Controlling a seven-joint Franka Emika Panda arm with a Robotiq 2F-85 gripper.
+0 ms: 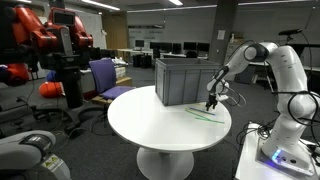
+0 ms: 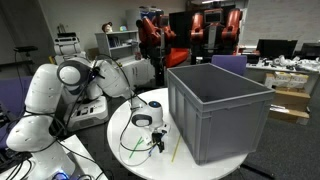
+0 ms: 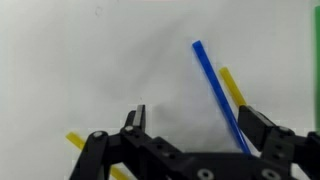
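My gripper stands open over the white table, pointing down. A blue stick (image 3: 215, 85) lies between the fingers in the wrist view, closer to the right one, its near end hidden behind that finger. Beside it lies a short visible length of yellow stick (image 3: 232, 87), also partly hidden. Another yellow stick (image 3: 76, 140) reaches out from under the left finger. At the right edge shows a green stick (image 3: 317, 60). In exterior view 2 the gripper (image 2: 157, 148) is low over the table, and whether it touches is too small to tell.
A large grey bin (image 2: 205, 110) stands on the table close beside the arm. A yellow stick (image 2: 176, 150) lies between gripper and bin, and a green stick (image 2: 137, 143) on the other side. In exterior view 1 the white tabletop (image 1: 150, 120) is clear toward the left.
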